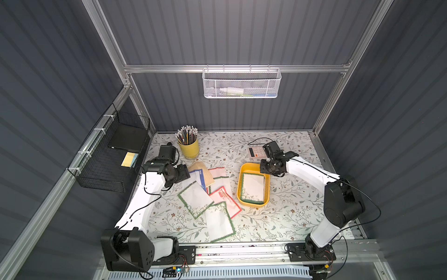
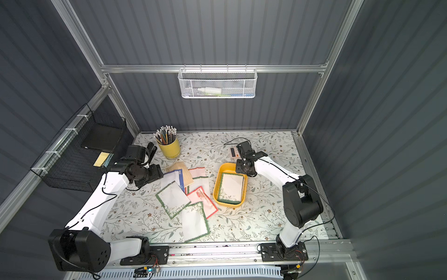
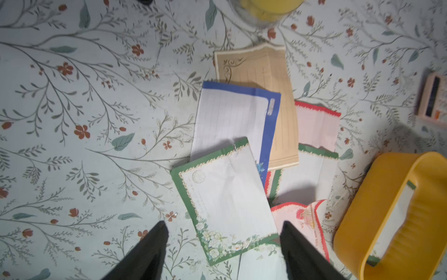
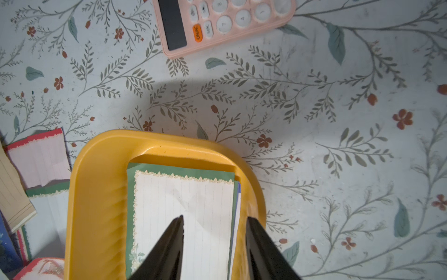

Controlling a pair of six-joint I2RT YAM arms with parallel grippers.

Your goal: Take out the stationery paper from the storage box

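The yellow storage box (image 1: 239, 186) stands right of centre on the table. Inside it lies a green-bordered sheet (image 4: 186, 205), with a blue edge of another sheet (image 4: 238, 191) peeking out at its right. My right gripper is open above the box's right rim, its fingers empty. On the table left of the box, a green-bordered sheet (image 3: 228, 200) overlaps a blue-bordered sheet (image 3: 232, 112), a tan sheet (image 3: 284, 116) and a red-bordered sheet (image 3: 307, 217). Another green-bordered sheet (image 1: 218, 224) lies nearest the front. Open and empty, my left gripper hovers over these sheets.
Behind the box lies a pink calculator (image 4: 223, 23). A yellow cup of pencils (image 1: 189, 149) stands at the back left. A black mesh basket (image 1: 102, 172) hangs on the left wall, a white one (image 1: 242, 84) at the back. Table right of the box is clear.
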